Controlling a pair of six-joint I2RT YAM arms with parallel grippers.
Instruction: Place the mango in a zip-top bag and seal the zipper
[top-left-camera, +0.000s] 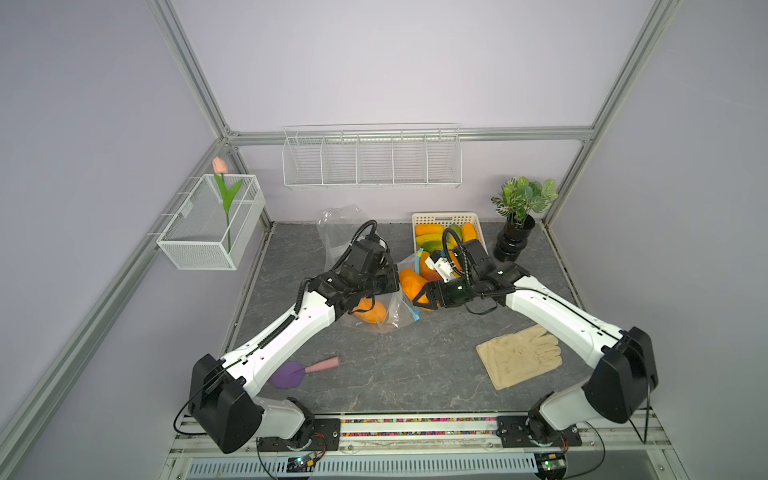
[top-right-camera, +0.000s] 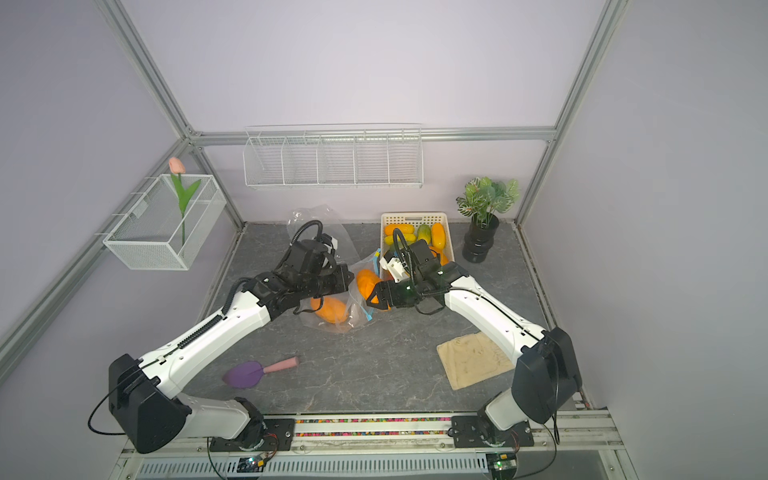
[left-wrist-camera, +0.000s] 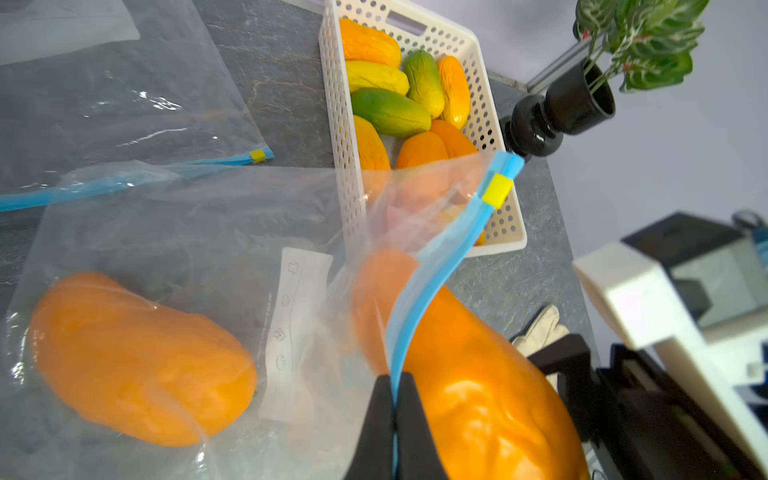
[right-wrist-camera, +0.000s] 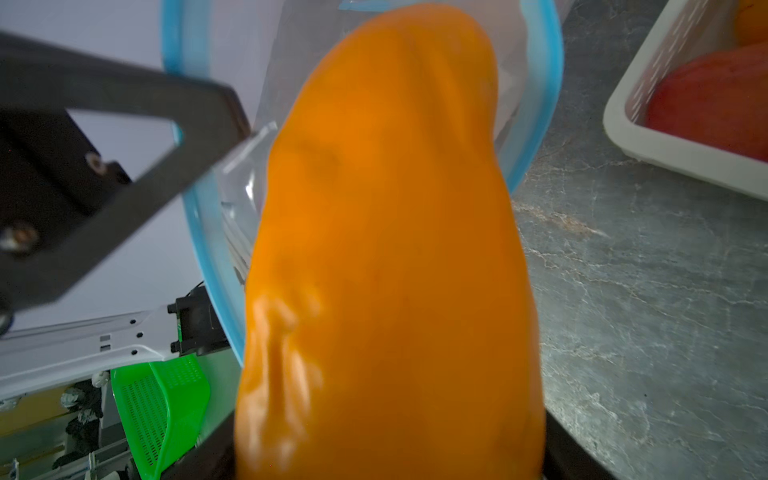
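A clear bag with a blue zipper (left-wrist-camera: 448, 248) stands open, one orange mango (left-wrist-camera: 140, 356) lying inside. My left gripper is shut on the zipper edge, holding it up. My right gripper (top-left-camera: 428, 294) is shut on a second orange mango (right-wrist-camera: 388, 240), whose tip is at the bag's mouth, framed by the blue zipper in the right wrist view.
A white basket of fruit (left-wrist-camera: 344, 160) stands behind, a potted plant (top-left-camera: 520, 204) at back right. Another bag (left-wrist-camera: 120, 88) lies at the back. A glove (top-left-camera: 516, 360) and a purple spatula (top-left-camera: 288, 373) lie on the open front table.
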